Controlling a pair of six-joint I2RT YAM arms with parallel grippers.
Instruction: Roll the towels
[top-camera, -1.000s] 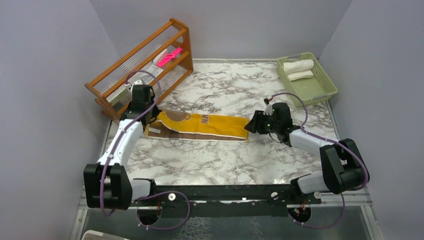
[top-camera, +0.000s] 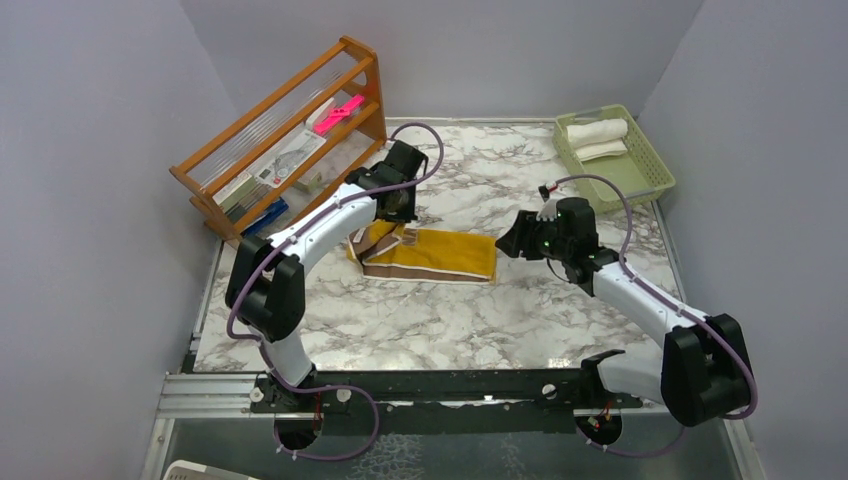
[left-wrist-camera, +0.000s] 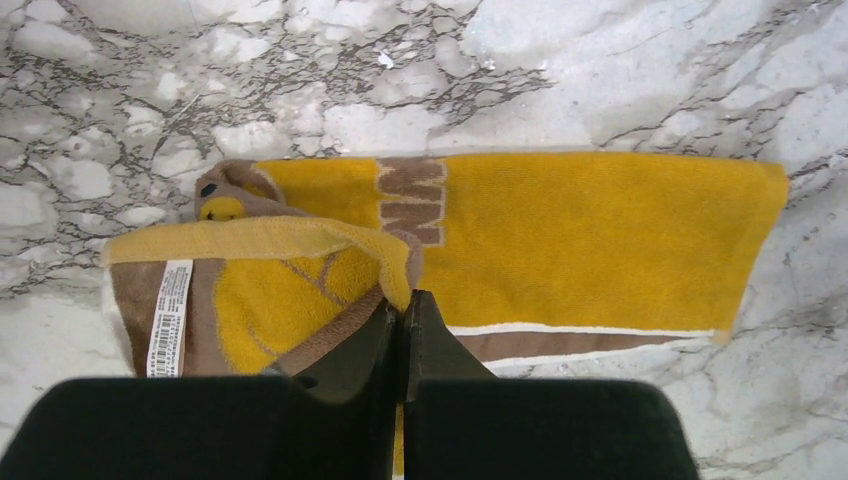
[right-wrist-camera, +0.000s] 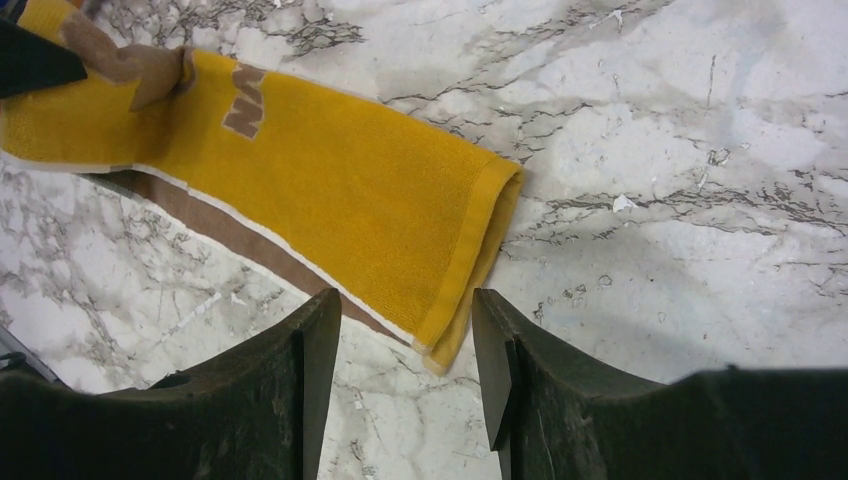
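A yellow and brown towel (top-camera: 450, 252) lies lengthwise across the middle of the table, folded to a long strip. Its left end is lifted and folded over toward the middle, showing a white label (left-wrist-camera: 169, 318). My left gripper is shut on the towel, pinching an edge of that folded-over end. Just beyond the flat right end of the towel (right-wrist-camera: 370, 200), my right gripper stands open. Nothing is between its fingers; the towel's near right corner lies close to them in the right wrist view.
A green basket (top-camera: 655, 175) at the back right holds white rolled towels (top-camera: 597, 132). A wooden rack (top-camera: 365, 65) with boxes and a pink item (top-camera: 338, 115) stands at the back left. Bare marble tabletop (top-camera: 470, 330) lies in front of the towel.
My left gripper has carried the towel's left end rightward, folding it over the rest. The right gripper has shifted only slightly and stays by the right end.
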